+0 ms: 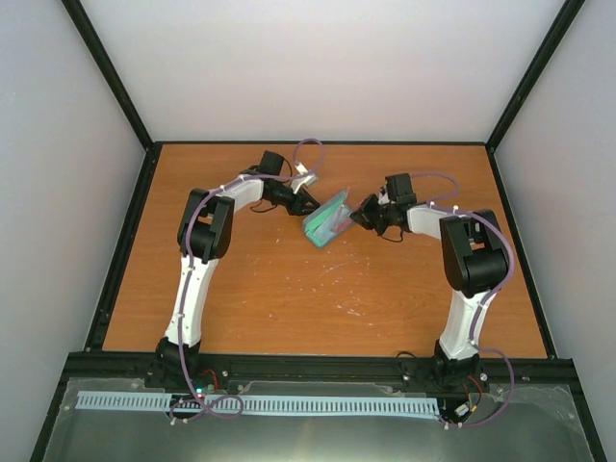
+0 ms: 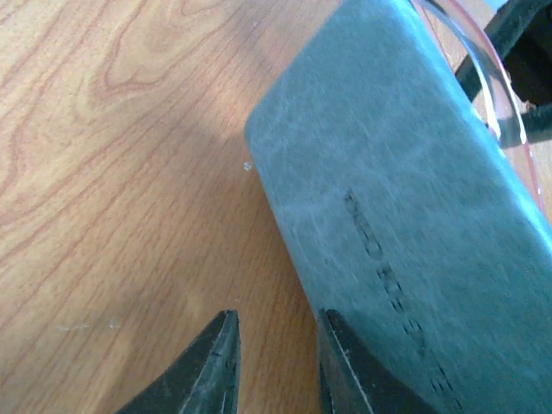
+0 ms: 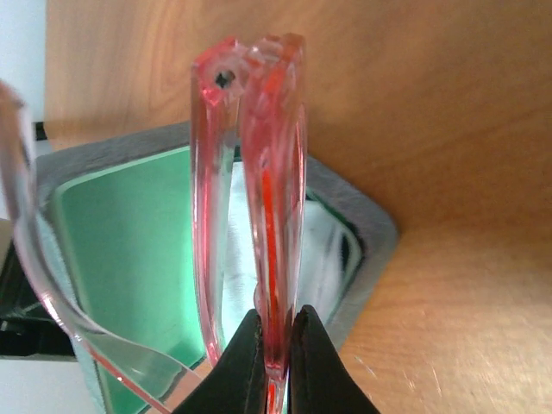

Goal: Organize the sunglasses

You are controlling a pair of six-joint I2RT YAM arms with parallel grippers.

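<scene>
A grey glasses case point(image 1: 318, 226) with a green lining point(image 3: 121, 233) and a pale cloth point(image 3: 241, 233) lies open at the table's centre. My right gripper is shut on clear pink sunglasses point(image 3: 272, 207), held over the case, their folded temples pointing up in the right wrist view. My left gripper is at the case's left, its fingers part open beside the case's grey outer side point(image 2: 371, 207), with nothing clearly between them.
The wooden table point(image 1: 308, 289) is clear in front of the case and at both back corners. Walls and a black frame surround it.
</scene>
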